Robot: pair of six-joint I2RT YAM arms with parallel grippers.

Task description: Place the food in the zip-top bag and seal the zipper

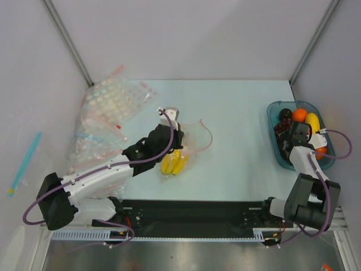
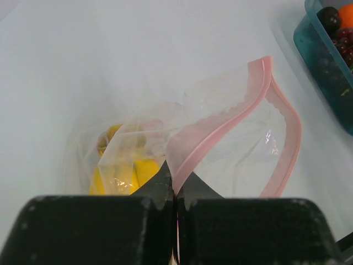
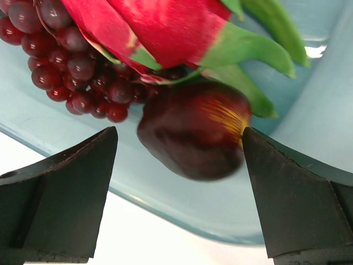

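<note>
Clear plastic bag with a pink zip rim has its mouth spread open towards the right, and yellow bananas lie inside it. My left gripper is shut on the near part of that rim. Over the blue basket at the far right is my right gripper. In the right wrist view, the right gripper is open around a dark reddish-brown, rounded fruit, one finger on each side; a gap shows at the left, while contact at the right is unclear.
Grapes and a red dragon fruit crowd the basket beside the dark fruit; an orange and a yellow fruit are there too. Other plastic bags lie at the left. Mid-table is clear.
</note>
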